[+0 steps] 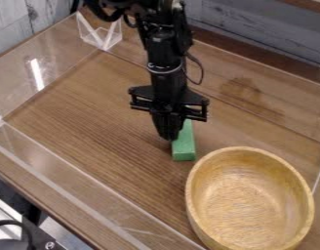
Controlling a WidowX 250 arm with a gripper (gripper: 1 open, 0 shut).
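Observation:
My black gripper (168, 123) reaches down from the top centre of the camera view to just over a green block (183, 146) on the wooden table. The block's upper end is behind the gripper. The fingertips are dark and small, so whether they grip the block is hard to see.
A large cream round bowl (249, 220) sits at the lower right, close below the block. A clear plastic container (100, 32) stands at the back left. The table's left half (85, 127) is otherwise clear.

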